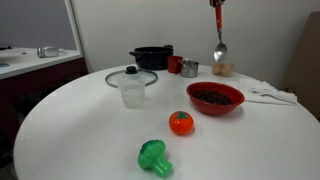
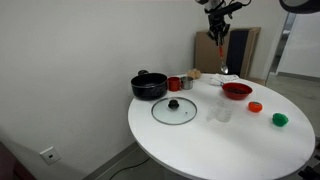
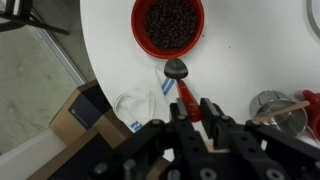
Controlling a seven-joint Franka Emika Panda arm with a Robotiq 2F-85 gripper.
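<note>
My gripper is shut on the red handle of a spoon (image 3: 176, 69), which has a metal bowl end. In exterior view 1 the spoon (image 1: 220, 51) hangs upright, bowl end down, in the air above the back right of the table; the gripper itself is out of that picture. Exterior view 2 has the gripper (image 2: 220, 36) at the top with the spoon below it. A red bowl (image 1: 204, 108) with dark beans (image 3: 172, 22) stands on the table, lower than the spoon and apart from it.
On the white table (image 1: 80, 130) are a tomato (image 1: 181, 123), green broccoli (image 1: 154, 157), a clear container (image 1: 132, 94) and a glass lid (image 2: 168, 113). Behind stand a black pot (image 1: 152, 57), a red cup (image 1: 175, 64) and a metal cup (image 1: 190, 68). White cloth (image 1: 268, 92) lies right of the bowl.
</note>
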